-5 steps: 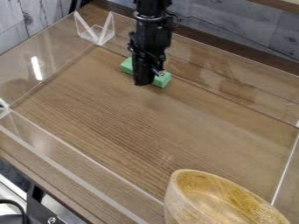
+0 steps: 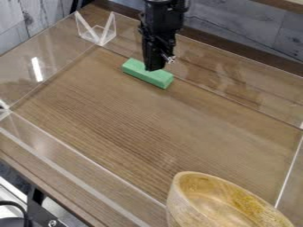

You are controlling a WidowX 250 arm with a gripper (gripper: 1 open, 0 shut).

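A green block (image 2: 148, 75) lies on the wooden table (image 2: 130, 124) toward the back. My dark gripper (image 2: 157, 60) hangs just behind and above the block, pointing down at the top centre of the view. Whether its fingers are open or shut is too small to tell.
A clear plastic V-shaped piece (image 2: 97, 28) stands at the back left. A large yellow bowl (image 2: 225, 202) sits at the front right. The middle and right of the table are otherwise clear. A grey wall runs along the back.
My gripper has moved back and up, away from the front of the green block, uncovering more of it.
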